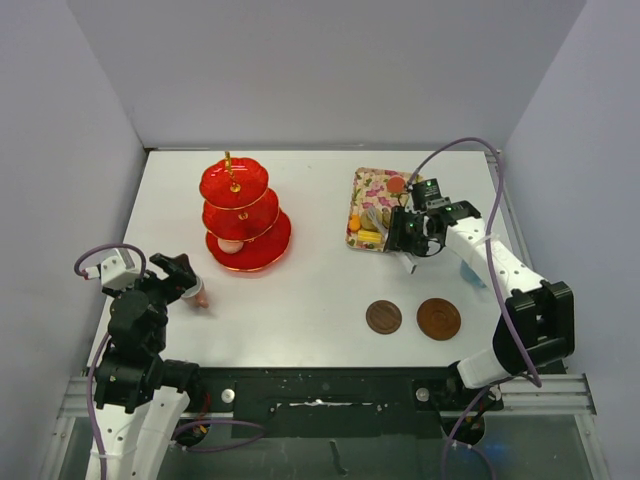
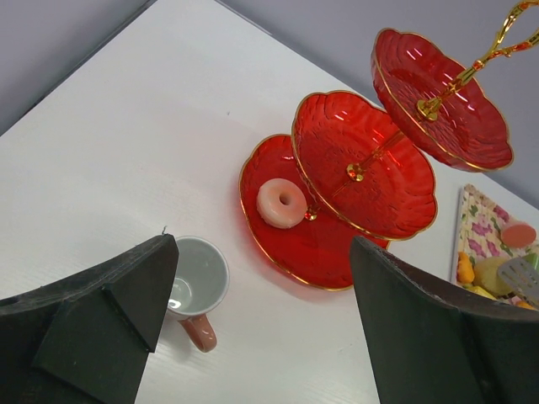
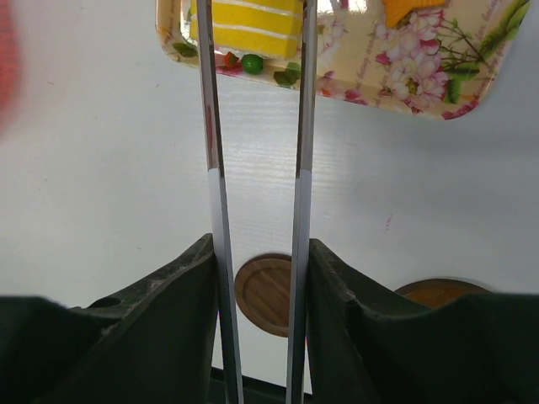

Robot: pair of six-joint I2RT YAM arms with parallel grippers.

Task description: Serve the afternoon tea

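Note:
A red three-tier stand point(image 1: 233, 188) stands at back left, with a pink donut point(image 2: 280, 202) on its bottom plate. My left gripper point(image 1: 150, 268) is open above a white cup point(image 2: 202, 273) with a pinkish-brown handle. On the floral tray point(image 1: 388, 182) lie a yellow layered cake point(image 3: 253, 34), orange pieces point(image 1: 354, 222) and a pink round item point(image 1: 396, 184). My right gripper point(image 1: 385, 232) is over the tray's near side, the long metal tongs it holds reaching past the yellow cake to a round tan bun. Whether they touch it is unclear.
Two brown coasters point(image 1: 384, 316) point(image 1: 438, 318) lie at front right. A blue object point(image 1: 470, 275) is partly hidden behind the right arm. The middle of the white table is clear.

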